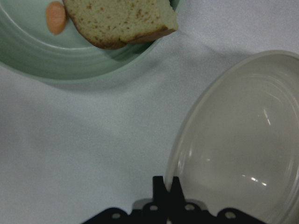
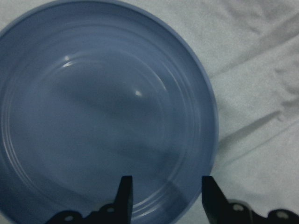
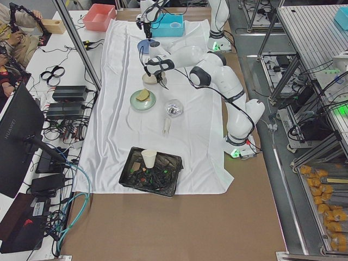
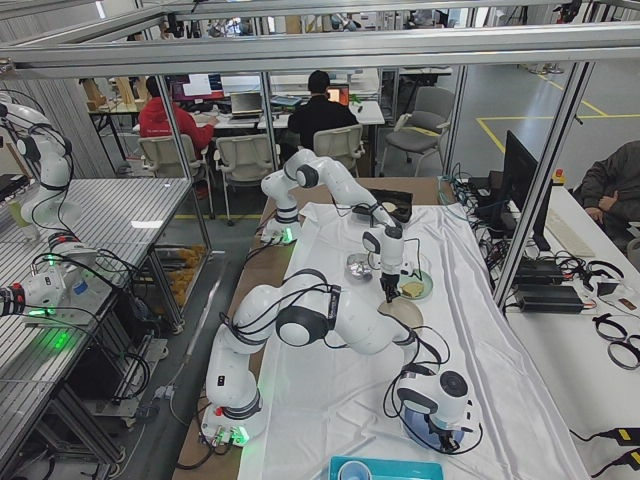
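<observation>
My left gripper is shut on the near rim of a beige plate (image 1: 238, 140), beside a green plate (image 1: 70, 65) that holds a bread slice (image 1: 117, 18) and a small orange piece (image 1: 56, 17). My right gripper stands open over a blue plate (image 2: 103, 116), one finger at each side of its rim region, nothing gripped.
A clear bowl (image 3: 174, 107) and a black tray (image 3: 131, 169) with a white cup (image 3: 149, 157) are on the cloth. A blue bin (image 4: 400, 470) sits at the other end, beside the right gripper. Open cloth lies between them.
</observation>
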